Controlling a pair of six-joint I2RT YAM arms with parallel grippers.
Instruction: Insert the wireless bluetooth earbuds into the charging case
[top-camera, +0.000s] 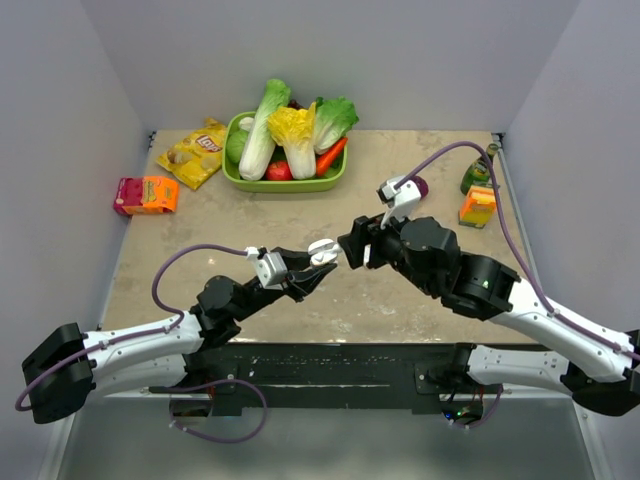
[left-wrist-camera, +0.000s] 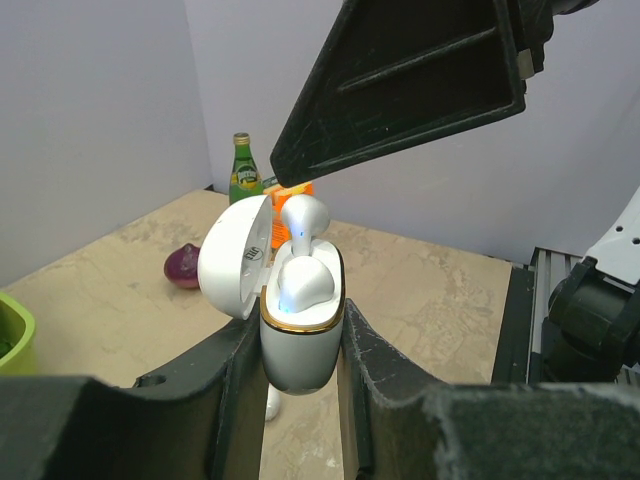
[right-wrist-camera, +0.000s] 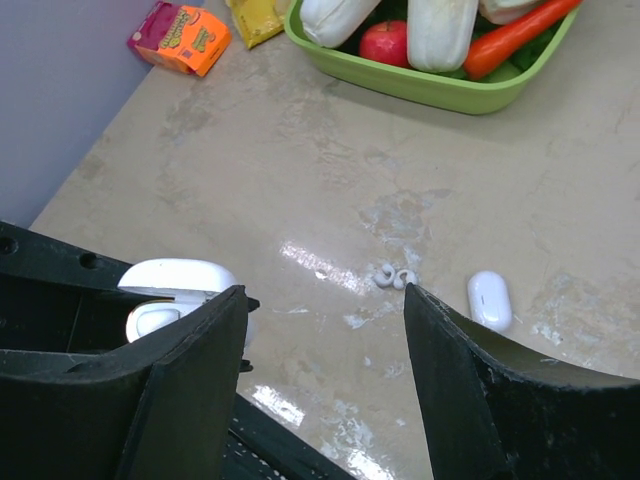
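Note:
My left gripper (top-camera: 316, 268) is shut on the white charging case (left-wrist-camera: 300, 350), which is held up with its lid open; white earbud shapes (left-wrist-camera: 305, 280) sit in it. My right gripper (top-camera: 357, 243) stands open just right of the case, its black finger (left-wrist-camera: 400, 70) hanging over the case in the left wrist view. In the right wrist view the case (right-wrist-camera: 180, 280) is beside the left finger, and a small white rounded piece (right-wrist-camera: 489, 300) lies on the table with two small pale rings (right-wrist-camera: 395, 277).
A green basket (top-camera: 240, 175) of vegetables stands at the back, with snack packs (top-camera: 145, 195) to the left. An orange carton (top-camera: 478, 208), a bottle (top-camera: 474, 175) and an onion (left-wrist-camera: 182, 265) are at the right. The middle table is fairly clear.

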